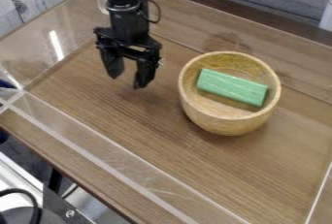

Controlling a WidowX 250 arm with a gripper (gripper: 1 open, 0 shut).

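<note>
My black gripper [128, 61] hangs over the wooden tabletop in the upper middle of the camera view, open, with nothing held between its fingers. To its right a round wooden bowl [228, 122] holds a green rectangular block [231, 87]. The gripper is apart from the bowl, to the upper left of it.
The wooden tabletop is clear in the lower and middle parts. A pale object at the top edge behind the arm is too small to tell. Dark cables lie at the lower left corner.
</note>
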